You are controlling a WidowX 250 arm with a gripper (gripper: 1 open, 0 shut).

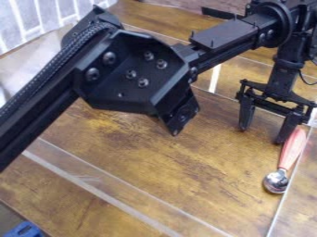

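Observation:
My black gripper point(266, 120) hangs low over the wooden table at the right, open, with nothing seen between its fingers. Just right of it and toward the front lies an ice-cream scoop with a pink handle point(292, 148) and a round metal head point(276, 181), resting on the table.
The wooden table point(148, 176) is mostly bare, with pale tape lines. A pale rack or cloth point(37, 18) sits at the back left, partly hidden by my arm. A small blue object point(22, 230) shows at the front-left corner.

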